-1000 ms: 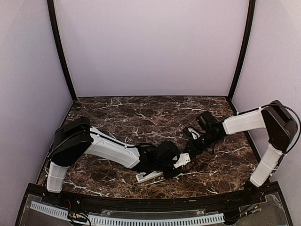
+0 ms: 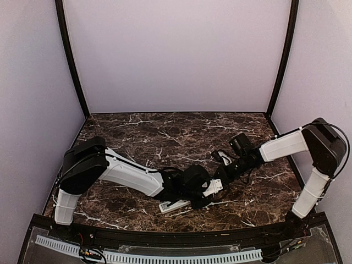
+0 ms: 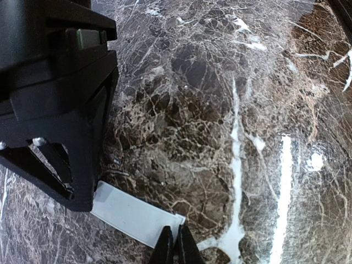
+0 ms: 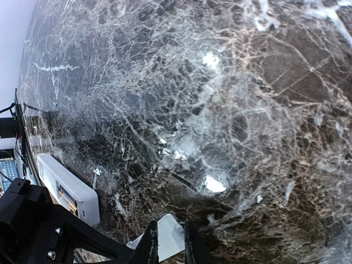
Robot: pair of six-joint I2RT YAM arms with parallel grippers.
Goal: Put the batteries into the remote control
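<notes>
A white remote (image 2: 170,206) lies at the front middle, partly hidden by my left arm; in the right wrist view its body (image 4: 69,181) shows an open compartment with something coloured inside. A white cover (image 3: 132,212) is held up by my left gripper, whose fingertips are shut on its edge. In the right wrist view my right gripper has its fingers slightly apart over a white piece (image 4: 168,234), which looks like the cover. The top view has both wrists crowded together, hiding their fingertips.
The marble table (image 2: 143,126) is clear at the back and at both front corners. A dark frame edge (image 2: 137,233) runs along the front. Walls stand at the back and sides.
My right arm has shifted very slightly. The left arm and the remote look unmoved.
</notes>
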